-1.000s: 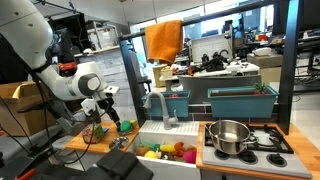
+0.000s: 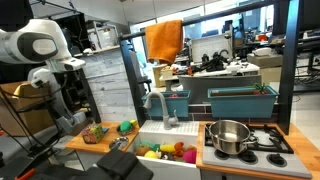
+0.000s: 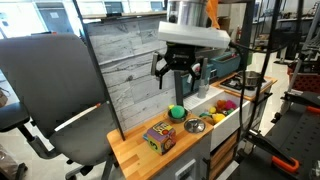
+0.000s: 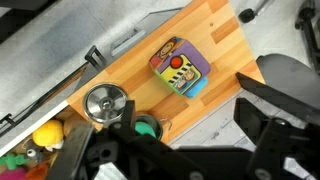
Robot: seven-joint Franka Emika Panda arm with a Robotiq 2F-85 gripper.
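Note:
My gripper hangs in the air above the counter, fingers spread, with nothing between them in the wrist view. Below it a small colourful box lies on the wooden counter; a clapperboard-like pattern and a red round spot show on its top. The same box sits near the counter's front edge in exterior view 2. A round metal lid or dish lies beside a green round item, partly hidden by a finger in the wrist view.
To the right a sink basin holds several colourful toy foods, with a faucet behind. Farther right a metal pot stands on the stove. An orange cloth hangs over a rail. A grey panelled wall rises behind the counter.
My gripper has risen and moved left, away from the green item and toward the side where the colourful box lies. The things on the counter look unmoved.

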